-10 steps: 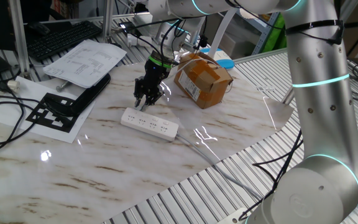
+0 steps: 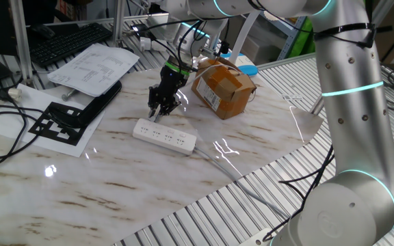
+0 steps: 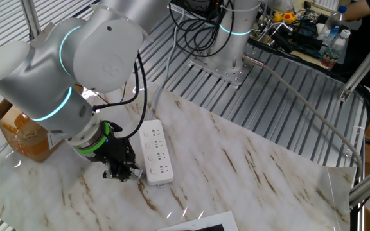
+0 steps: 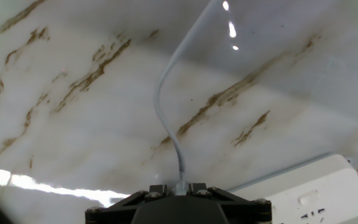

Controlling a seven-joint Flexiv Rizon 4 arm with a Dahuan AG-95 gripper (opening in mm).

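Observation:
A white power strip lies flat on the marble-patterned table, its sockets facing up; one end shows at the lower right of the wrist view. My gripper points down close beside the strip's far long side, fingertips low over the tabletop. In the wrist view a thin pale cable runs down to the fingertips, and its end sits between the nearly joined fingers. The gripper looks shut on this cable end. Whether a plug is on it is hidden by the fingers. Exterior view 2 shows the gripper right next to the strip.
A cardboard box with orange tape on it stands to the right of the gripper. Papers, a black bracket and a marker sheet occupy the left. The strip's grey cord crosses the slatted surface. Clear tabletop lies in front of the strip.
The two fingertips seem to have drawn closer together over the last second. The arm, the power strip and the box keep their places.

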